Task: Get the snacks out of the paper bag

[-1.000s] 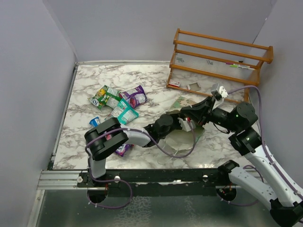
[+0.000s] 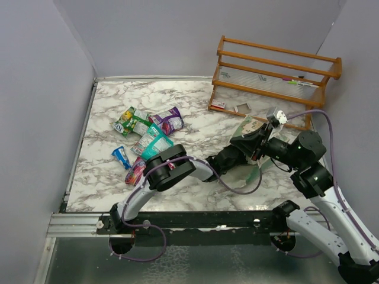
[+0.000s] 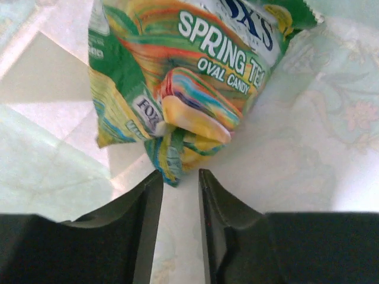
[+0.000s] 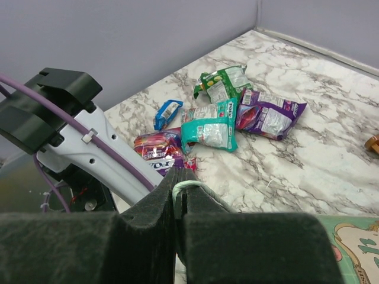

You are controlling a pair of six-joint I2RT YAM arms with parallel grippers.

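My left gripper is inside the pale paper bag, its fingertips slightly apart just below a green-and-orange candy packet marked SPRING TEA, with nothing visibly held. In the top view both grippers meet over the bag, which is largely hidden under them. My right gripper is shut, with a pale twisted cord or strip, likely the bag's handle, at its fingers. The bag's printed green side shows at lower right of the right wrist view.
Several snacks lie on the left of the marble table: green, purple, teal and blue packets. A wooden rack stands at the back right.
The left arm has shifted rightward in the top view, deeper over the bag. The right gripper has moved slightly; the bag shifted with the arms.
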